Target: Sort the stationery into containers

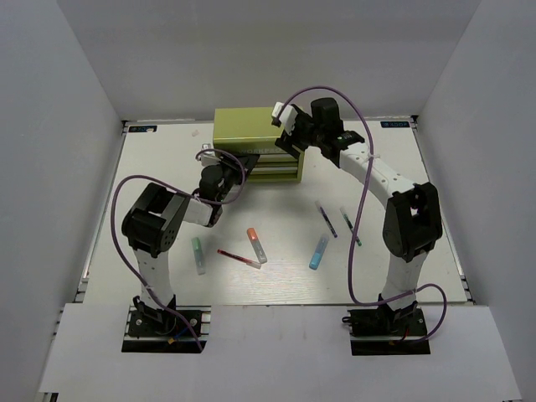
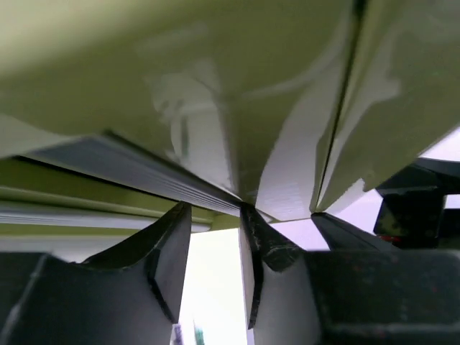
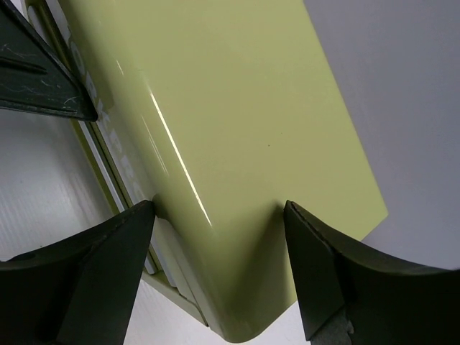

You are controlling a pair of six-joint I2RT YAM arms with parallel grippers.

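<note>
The olive-green organizer [image 1: 251, 121] stands at the back centre. My left gripper is pressed up at its front, under an upper edge [image 2: 86, 65], fingers part open with no object seen between them. My right gripper is open at the organizer's right end, its fingertips on either side of the rounded top corner [image 3: 215, 144]. Loose on the table lie a green case [image 1: 198, 255], an orange-capped case [image 1: 256, 244], a red pen [image 1: 239, 258], a blue case [image 1: 319, 251] and pens [image 1: 327, 219] [image 1: 351, 226].
The white table [image 1: 285, 285] is clear between the loose items. Grey walls [image 1: 67, 201] surround it at back and sides. Both arms reach across the table's middle toward the organizer.
</note>
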